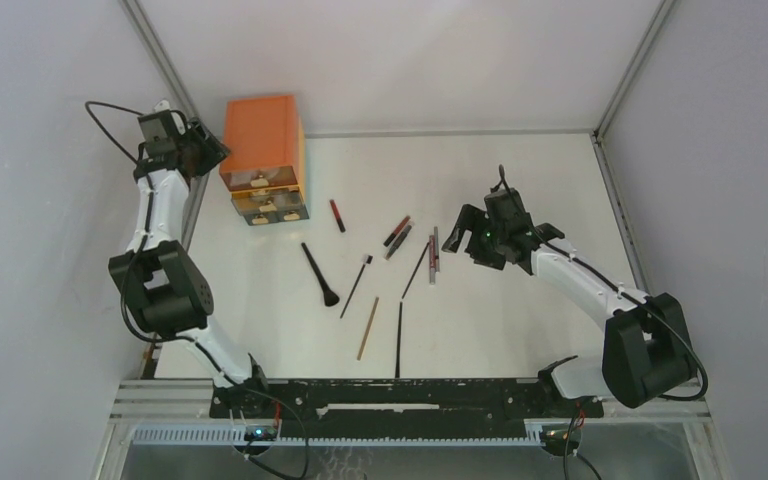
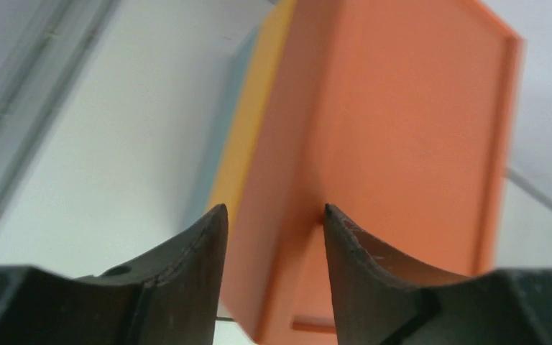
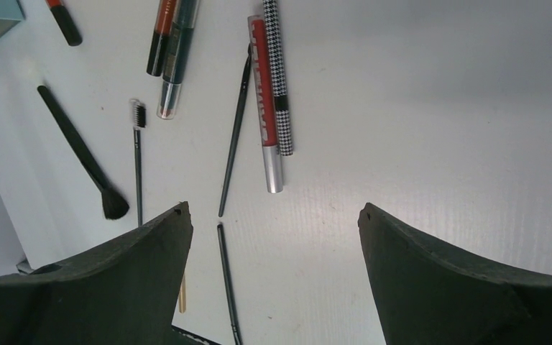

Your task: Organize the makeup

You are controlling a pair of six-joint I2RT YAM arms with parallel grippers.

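An orange, yellow and blue drawer box stands back left. My left gripper is beside its left side; in the blurred left wrist view its fingertips are near the orange side, part open. Loose makeup lies mid-table: a large brush, a spoolie, red pencils, a houndstooth pencil, thin brushes and a wooden stick. My right gripper is open above the table, right of the pencils, empty.
The table is clear at back and right. Walls and metal rails edge the left, back and right.
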